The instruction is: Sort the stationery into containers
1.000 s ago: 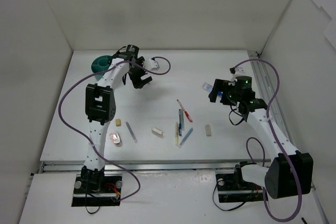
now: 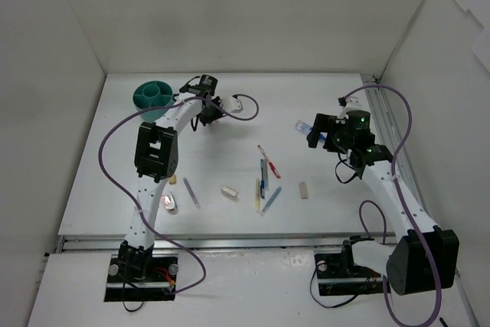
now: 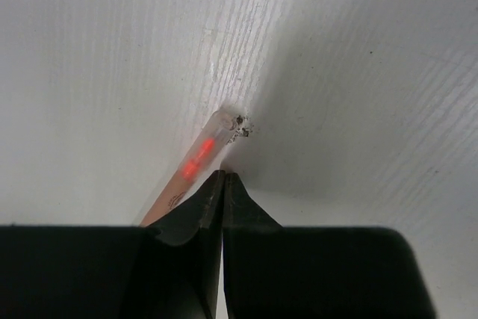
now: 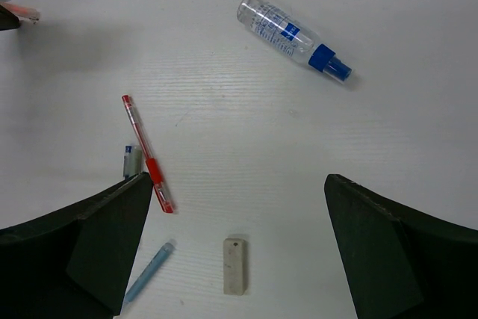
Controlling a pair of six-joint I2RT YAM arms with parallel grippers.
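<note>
My left gripper is shut, low at the table surface beside a translucent pink-red rod (image 3: 190, 166), nothing seen held. The green round container (image 2: 149, 97) stands at back left. My right gripper (image 2: 321, 132) hangs open above the right side, near a bottle with blue cap (image 4: 287, 31). A red pen (image 4: 146, 147), dark pens (image 2: 262, 174), a yellow pencil-like stick (image 2: 257, 197), a blue stick (image 4: 149, 274) and a pale eraser-like block (image 4: 234, 267) lie in the middle and right.
At front left lie a yellow block (image 2: 172, 179), a grey stick (image 2: 191, 193) and a silver item (image 2: 168, 202); a small block (image 2: 229, 191) is centre front. The back middle of the table is clear.
My left gripper has moved slightly right and toward the front, and its fingers look closed now where they looked open a second ago. The right arm has barely moved.
</note>
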